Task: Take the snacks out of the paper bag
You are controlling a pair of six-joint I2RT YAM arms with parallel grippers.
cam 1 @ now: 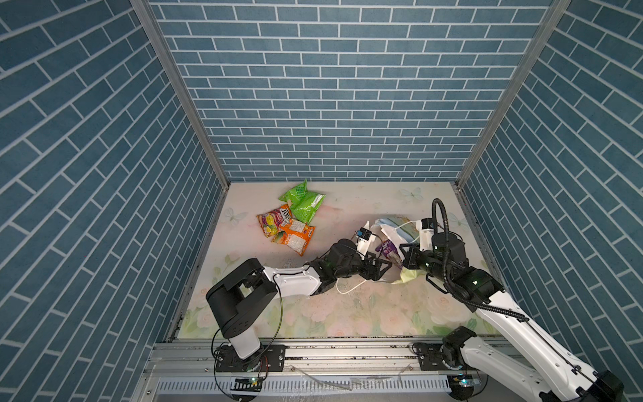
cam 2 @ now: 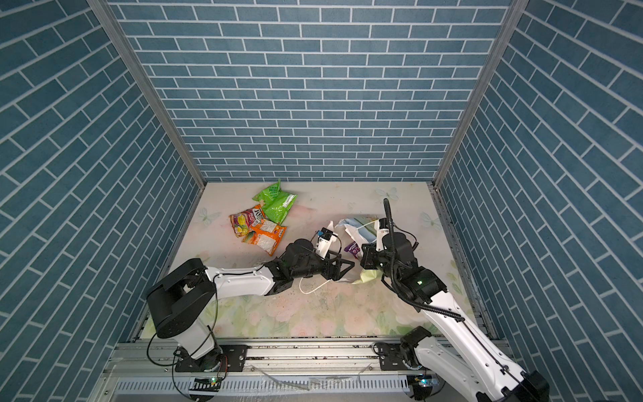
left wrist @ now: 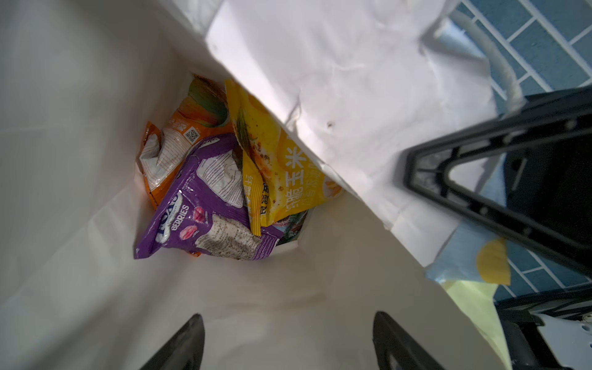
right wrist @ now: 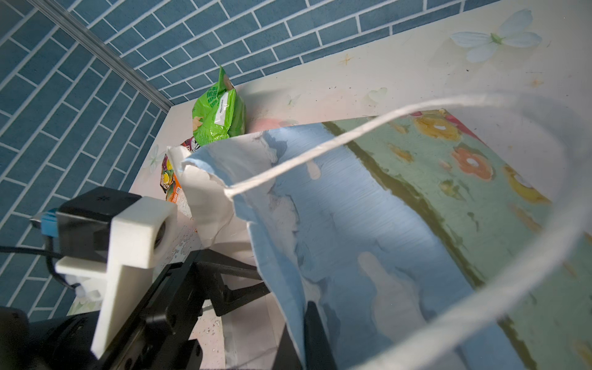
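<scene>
The paper bag (right wrist: 363, 222) lies on its side at centre right, its white inside facing my left gripper (cam 1: 376, 268). In the left wrist view it holds a purple berries packet (left wrist: 203, 209), a yellow corn packet (left wrist: 277, 172) and an orange packet (left wrist: 178, 135). My left gripper stands open at the bag's mouth, its fingers apart below the packets, holding nothing. My right gripper is shut on the bag's thin paper rim at the right side.
Green packets (cam 1: 304, 204) and orange snack packets (cam 1: 294, 234) lie loose on the table's left-back area, left of the bag. The table's back edge meets a tiled wall, with tiled walls at both sides. A rope handle (right wrist: 394, 114) loops over the bag.
</scene>
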